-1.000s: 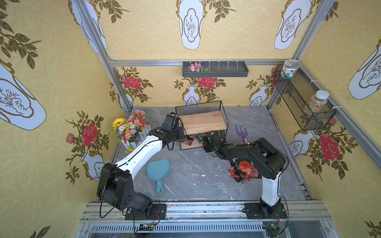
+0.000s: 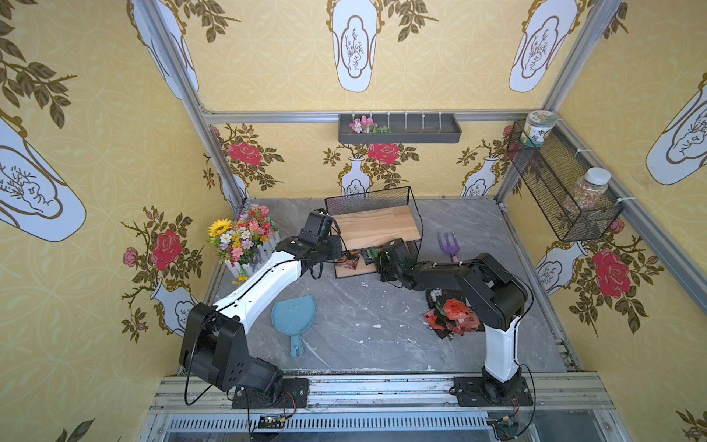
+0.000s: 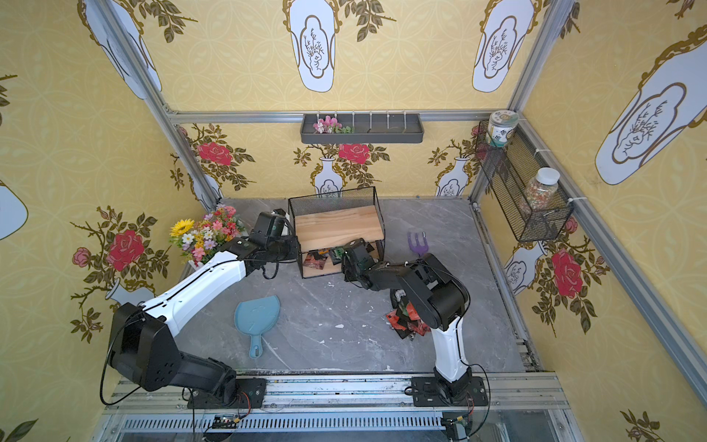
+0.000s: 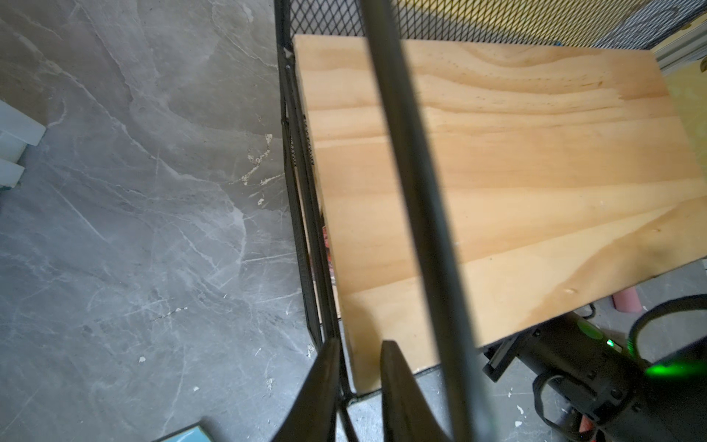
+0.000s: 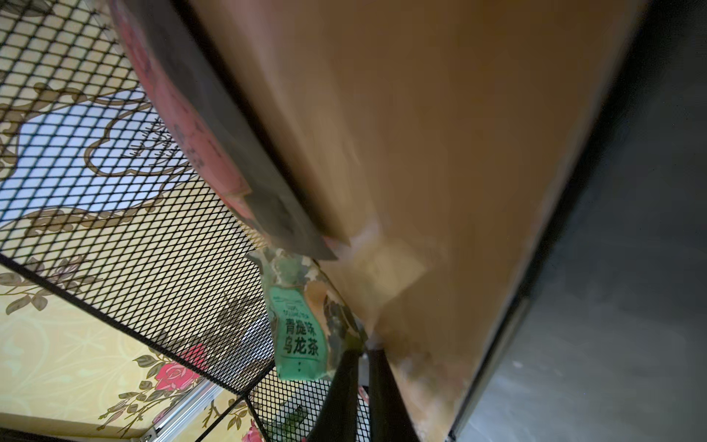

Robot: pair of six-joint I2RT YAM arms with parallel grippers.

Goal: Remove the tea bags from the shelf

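The two-tier shelf (image 2: pixel 375 224) has a wooden top board (image 4: pixel 500 162). My left gripper is at its left front upright, the wire frame at its fingers; whether it grips is unclear. My right gripper reaches into the lower tier, where a green oolong tea bag (image 5: pixel 298 331) stands at its fingertips and a red-grey tea bag (image 5: pixel 191 132) lies further along. More tea bags (image 3: pixel 316 259) show in the lower tier. A loose pile of tea bags (image 2: pixel 456 316) lies on the table at the front right.
A flower planter (image 2: pixel 250 243) stands left of the shelf, a blue dustpan (image 2: pixel 293 316) lies at front left, and a purple fork (image 2: pixel 447 246) at right. A mesh rack (image 2: pixel 552 176) with two jars hangs on the right wall. The front middle table is mostly clear.
My right gripper and wrist have shifted slightly upward in the top left view, deeper toward the shelf's lower tier. The left arm looks unchanged.
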